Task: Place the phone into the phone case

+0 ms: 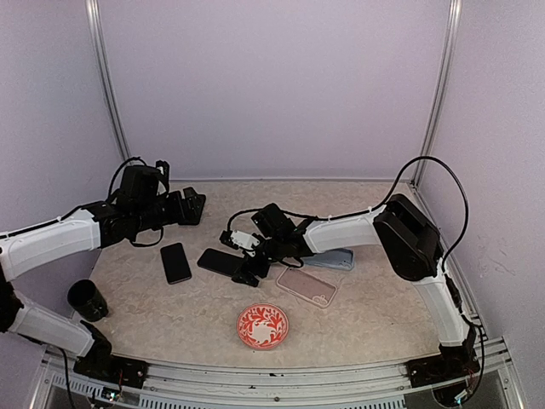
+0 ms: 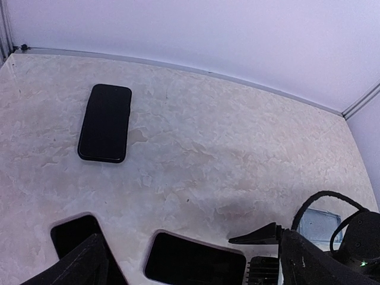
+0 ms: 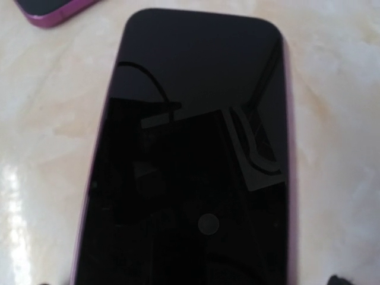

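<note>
Three dark phones lie flat on the table. The middle phone [image 1: 220,261], pink-edged in the right wrist view, sits under my right gripper [image 1: 252,271]. In that view its screen [image 3: 196,154] fills the middle; fingertips barely show at the bottom corners, spread wide and clear of its sides. Another phone [image 1: 175,263] lies to its left, and a third [image 2: 105,123] lies farther back. Right of the middle phone, the empty pink case [image 1: 308,288] lies face up. My left gripper stands open and raised above the table, nothing between its fingers.
A blue case [image 1: 334,259] lies behind the pink one, partly covered by my right arm. A red-and-white plate [image 1: 262,326] rests at the front middle, and a black cup [image 1: 87,300] stands at the left edge. The table's right side is free.
</note>
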